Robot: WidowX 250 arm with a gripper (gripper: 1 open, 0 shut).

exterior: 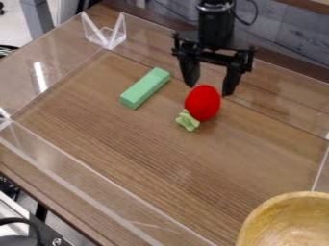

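My black gripper point(210, 73) stands open over the back middle of the wooden table, its fingers pointing down on either side just behind a red object point(202, 102). A small pale green piece point(188, 121) lies at the front left of the red object, touching it or nearly so. A green block point(145, 88) lies to the left. Nothing shows between the fingers.
A tan bowl point(290, 225) sits at the front right corner. A clear wire-like holder point(106, 29) stands at the back left. The table's left and front middle are otherwise bare. A dark cable shows at the bottom left.
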